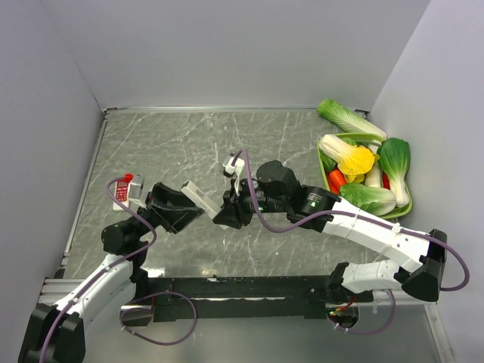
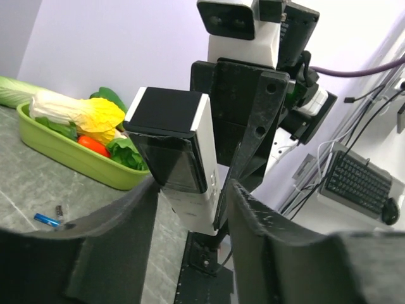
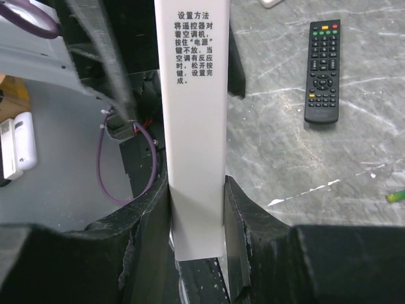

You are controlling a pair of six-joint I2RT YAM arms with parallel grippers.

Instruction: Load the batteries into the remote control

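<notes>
A white remote control (image 3: 193, 120) with printed text on its back is held by my right gripper, whose fingers are shut on its sides. In the left wrist view the remote's black end (image 2: 168, 111) faces the camera. My left gripper (image 1: 189, 212) stands part open at the remote's far end, one finger to each side; whether they touch it cannot be told. On the marble table lies a small blue cylinder (image 2: 46, 220), apparently a battery, beside a small dark piece (image 2: 59, 211). A green-tipped cylinder (image 3: 396, 196) shows at the right wrist view's edge.
A black remote (image 3: 323, 73) lies on the table. At the table's left is a red-and-white device (image 1: 121, 193), partly covered by the left arm. A green basket (image 1: 408, 206) of vegetables stands at the right. The table's back middle is clear.
</notes>
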